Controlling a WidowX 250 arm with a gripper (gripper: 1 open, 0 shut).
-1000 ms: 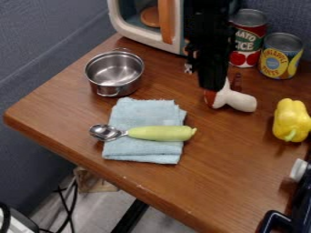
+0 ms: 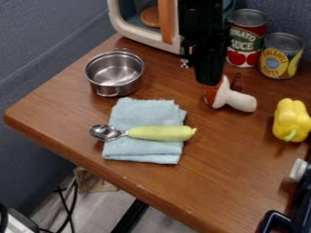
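My black gripper [image 2: 209,71] hangs from the top centre, above a white toy mushroom [image 2: 239,101] with a red cap lying on its side. Its fingertips are dark against the background, so whether they are open or shut is unclear. A spoon with a pale green handle [image 2: 158,133] lies across a folded light blue cloth [image 2: 144,157]. A steel pot [image 2: 112,75] stands to the left, and a yellow pepper [image 2: 290,121] lies at the right.
A tomato sauce can [image 2: 245,41] and a yellow-labelled can [image 2: 279,59] stand at the back right, beside a toy oven [image 2: 125,15]. The wooden table [image 2: 55,118] is clear at front left and front centre.
The gripper was lower over the mushroom about a second ago and is now higher, slightly left. The mushroom lies about where it was.
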